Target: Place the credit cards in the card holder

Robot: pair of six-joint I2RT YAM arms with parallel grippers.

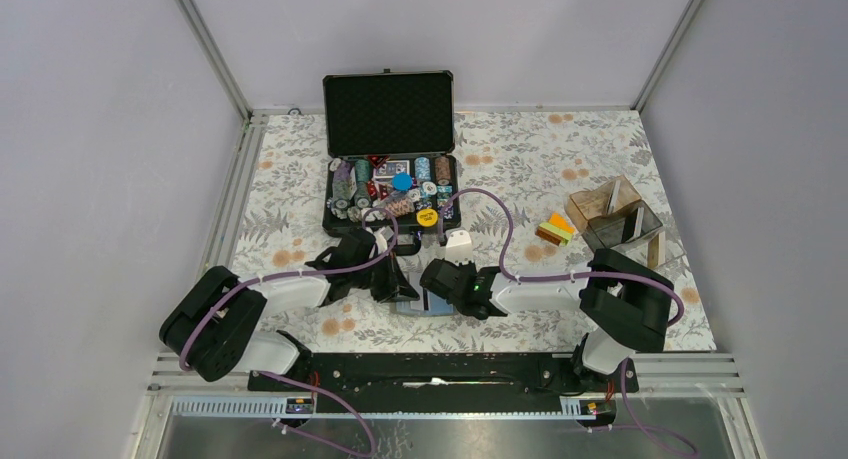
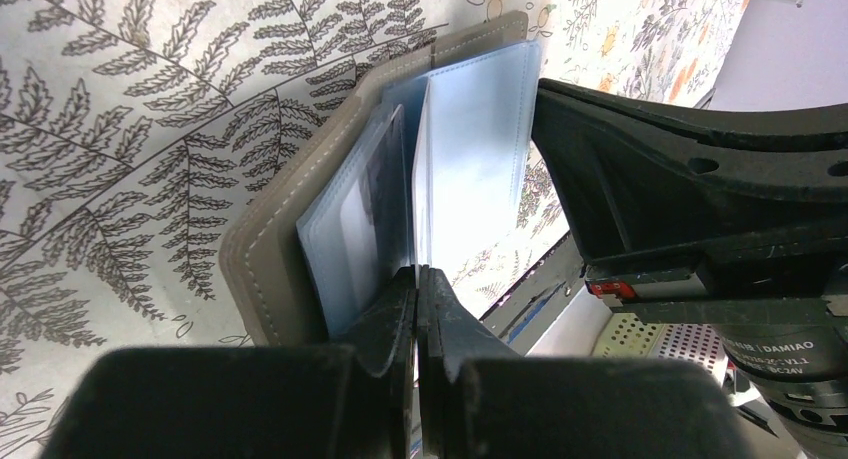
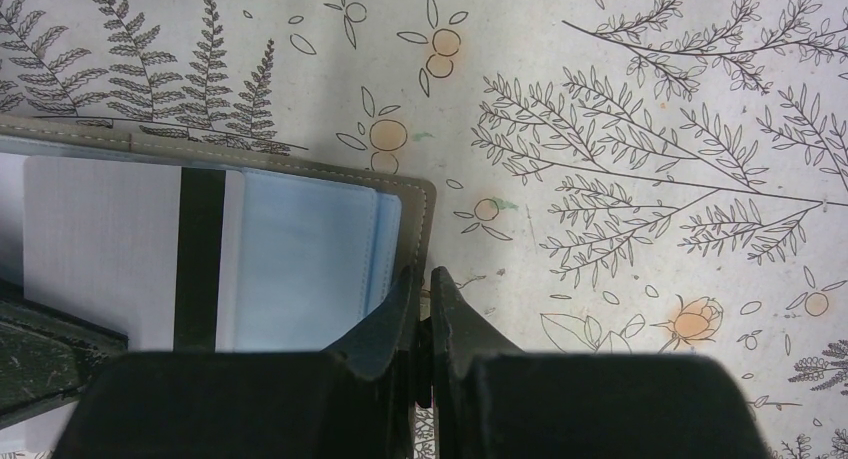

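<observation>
The card holder, taupe with pale blue sleeves, lies open on the table between both grippers. A white card with a black stripe lies on its sleeves in the right wrist view. My left gripper is shut at a thin white edge standing up among the sleeves; whether that edge is between its fingertips I cannot tell. My right gripper is shut on the card holder's taupe edge, at its right side, though the fingertips partly hide what they grip.
An open case of poker chips sits behind the holder. At the right are a wooden box with a dark divided compartment and some yellow and orange blocks. The back right of the table is clear.
</observation>
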